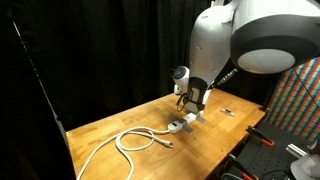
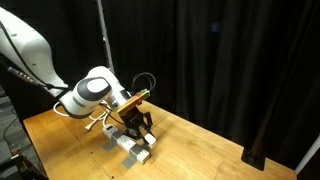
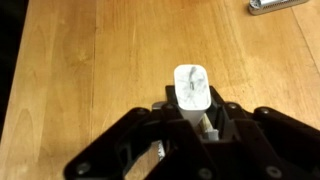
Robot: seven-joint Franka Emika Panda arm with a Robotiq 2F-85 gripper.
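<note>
In the wrist view a small white object (image 3: 192,88) with a rounded end stands up between the dark fingers, and my gripper is shut on it. What it is cannot be told for sure. A white power strip (image 1: 182,124) lies on the wooden table, with grey patches beside it. My gripper (image 2: 140,122) is close above the strip (image 2: 137,153) in the second exterior view. From the first exterior view, the dark gripper (image 1: 190,103) hangs just behind the strip; the held object's lower part is hidden.
The strip's white cord (image 1: 125,148) loops across the left of the table. A small flat piece (image 1: 228,112) lies to the right. At the wrist view's upper right is a pale metallic object (image 3: 275,4). The right half of the table (image 2: 215,165) is otherwise bare in the second exterior view.
</note>
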